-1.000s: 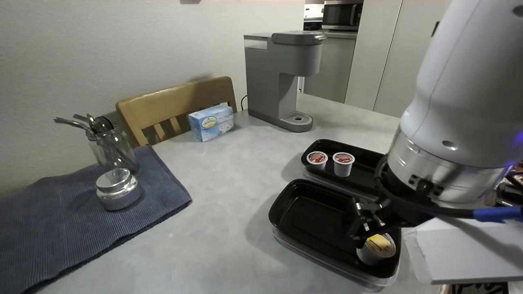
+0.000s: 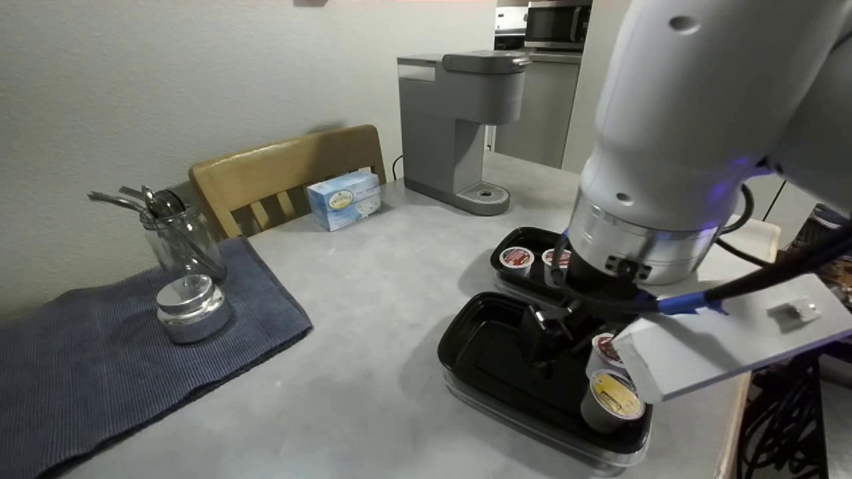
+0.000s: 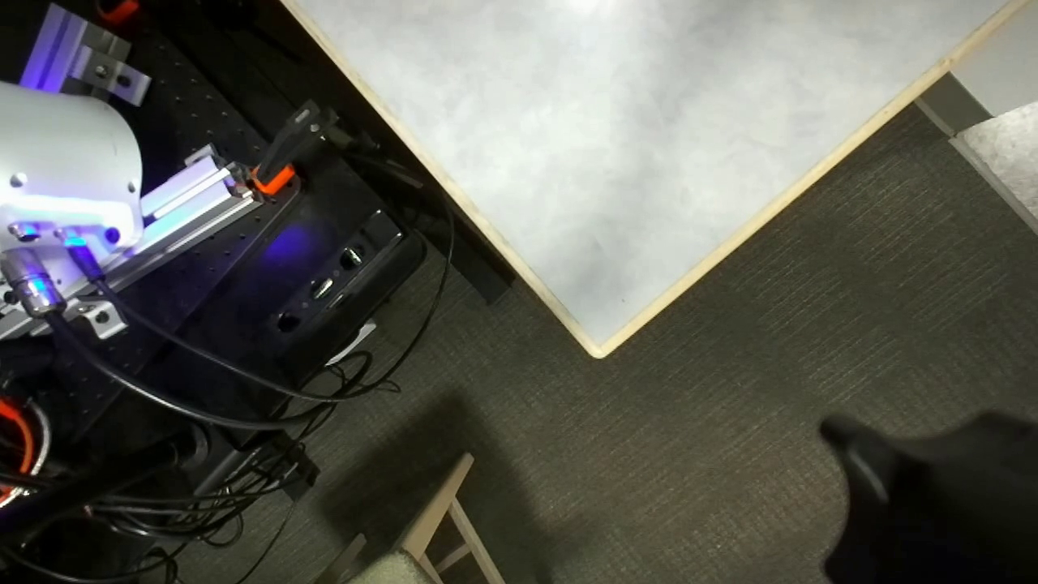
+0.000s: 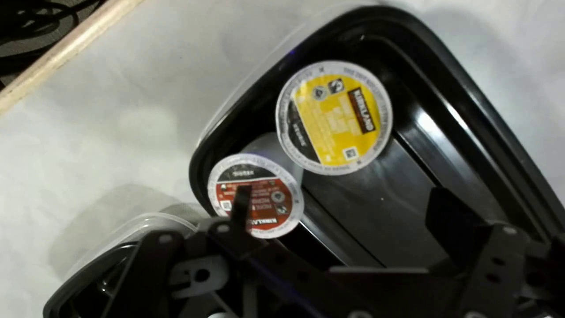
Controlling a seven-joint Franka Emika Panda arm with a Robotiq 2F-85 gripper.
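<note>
A yellow-lidded coffee pod (image 2: 616,396) and a red-lidded pod (image 2: 608,351) stand side by side at the right end of the nearer black tray (image 2: 463,363). The wrist view shows the yellow pod (image 4: 334,117) unobstructed, while a dark finger (image 4: 242,206) crosses the lid of the red pod (image 4: 275,198). My gripper is open, its fingers wide apart with nothing held between them. Seen from exterior view 1, the gripper (image 2: 545,339) hangs over the middle of this tray, left of both pods. Exterior view 2 shows neither pods nor gripper.
Behind it sits a second black tray (image 2: 523,235) with two red-lidded pods, partly covered by the arm. A grey coffee maker (image 2: 435,128), tea box (image 2: 345,199), spoon jar (image 2: 180,239) and lidded glass jar (image 2: 192,310) stand farther off. The table's middle is clear.
The arm and gripper have shifted left over the nearer tray, away from the pods. The red pod beside the yellow one now shows, and the arm covers more of the rear tray.
</note>
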